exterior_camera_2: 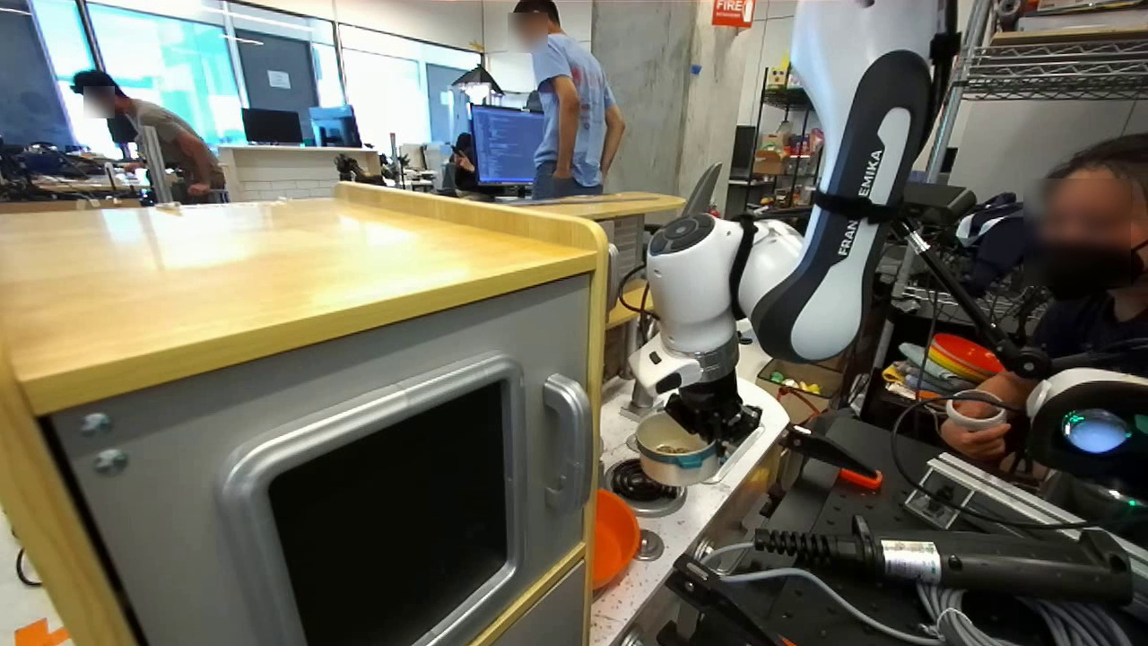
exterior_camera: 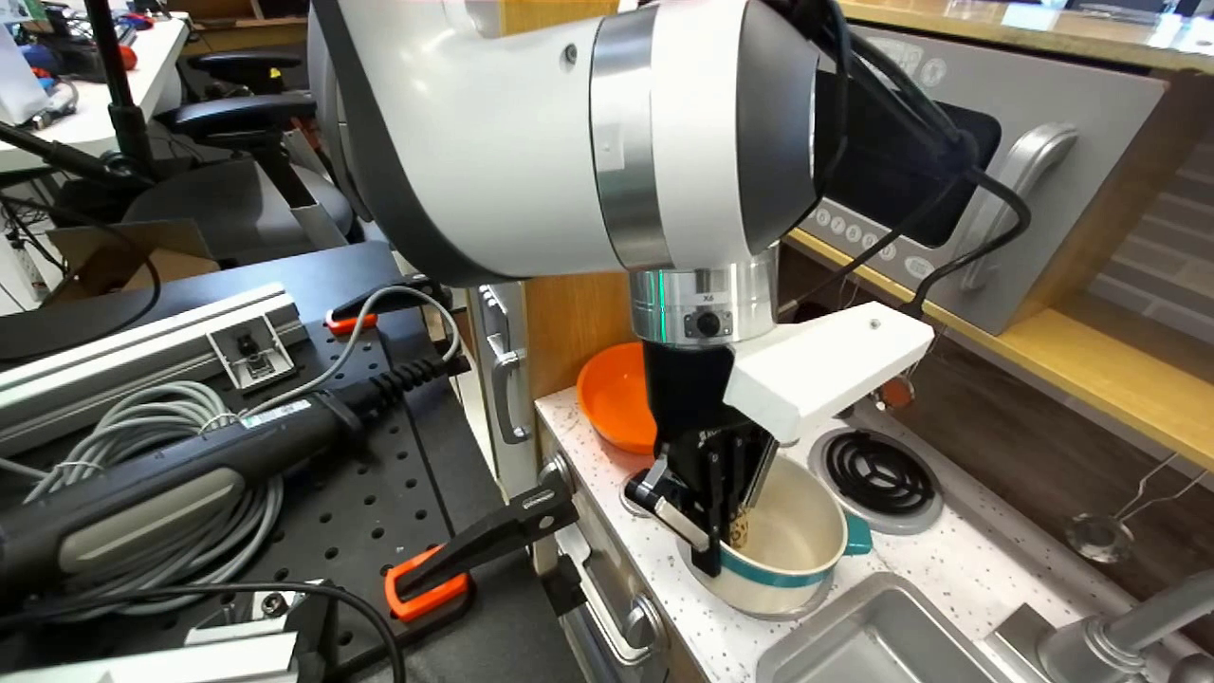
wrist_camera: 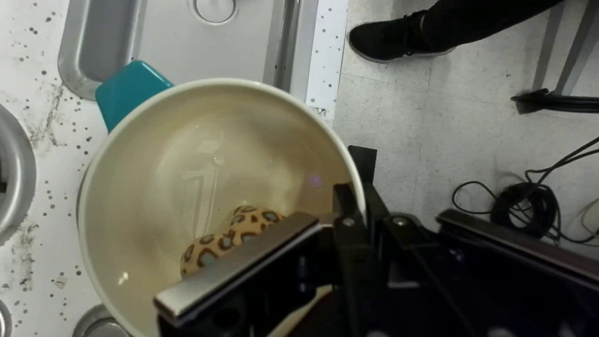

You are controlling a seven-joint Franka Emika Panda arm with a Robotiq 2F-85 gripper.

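A cream pot (exterior_camera: 785, 526) with a teal band and teal handle (wrist_camera: 130, 92) is at the front of the counter, over or on the front burner; contact beneath it cannot be told. My gripper is shut on the pot's rim, one finger inside the wall and one outside. Inside the pot lies a leopard-print object (wrist_camera: 233, 236), partly covered by the gripper in the wrist view. In exterior view 2 the pot (exterior_camera_2: 675, 452) looks roughly upright below the arm.
A black coil burner (exterior_camera: 878, 472) is bare behind the pot. An orange bowl (exterior_camera: 620, 398) sits at the counter's far end, the grey sink (exterior_camera: 882, 643) at the near end. The microwave shelf (exterior_camera: 1093, 370) overhangs the back. A black clamp (exterior_camera: 501, 529) juts toward the counter front.
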